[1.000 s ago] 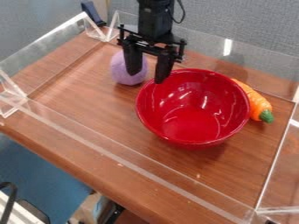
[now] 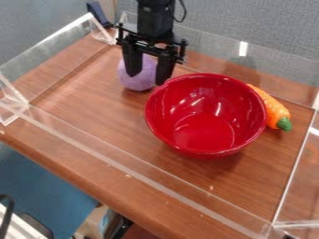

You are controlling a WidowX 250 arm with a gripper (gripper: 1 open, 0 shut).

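My black gripper (image 2: pixel 148 65) hangs at the top middle, its fingers spread open above and in front of a purple round object (image 2: pixel 137 82), which it partly hides. A large red bowl (image 2: pixel 204 116) sits right of centre on the wooden table, empty. An orange carrot with a green tip (image 2: pixel 268 105) lies behind the bowl on its right. Whether anything touches the fingers is hard to tell.
Clear low walls (image 2: pixel 125 174) edge the wooden work area (image 2: pixel 88 131) on its sides. The left and front of the table are bare. A grey panel stands at the back.
My gripper has shifted a little to the left, away from the bowl and over the purple object. The bowl and carrot have not moved.
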